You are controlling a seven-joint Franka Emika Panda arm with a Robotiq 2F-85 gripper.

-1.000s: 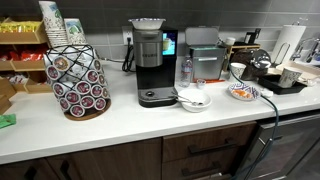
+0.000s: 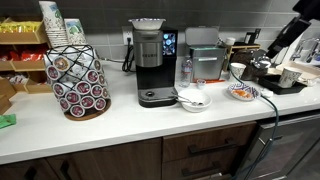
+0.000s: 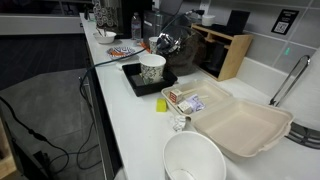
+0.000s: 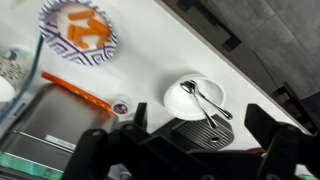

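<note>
My gripper is open above the counter, with nothing between its dark fingers. In exterior view 1 part of it shows at the upper right. A white bowl (image 4: 176,101) holding two metal spoons (image 4: 208,103) lies below the fingers in the wrist view; in exterior view 1 the same bowl (image 2: 194,104) stands in front of the coffee machine (image 2: 152,65). A blue-and-white patterned bowl (image 4: 59,47) with orange pieces (image 4: 91,35) sits at the wrist view's upper left.
A wire rack of coffee pods (image 2: 78,88) stands left of the machine. A clear bottle (image 2: 187,70) and a grey box (image 2: 208,63) are behind the bowls. Further along the counter are a black tray (image 3: 151,87), a beige tray (image 3: 243,124) and a white tub (image 3: 194,158).
My arm has come into exterior view 1 from the upper right, where it was absent before. The bowls and other objects on the counter have not visibly moved.
</note>
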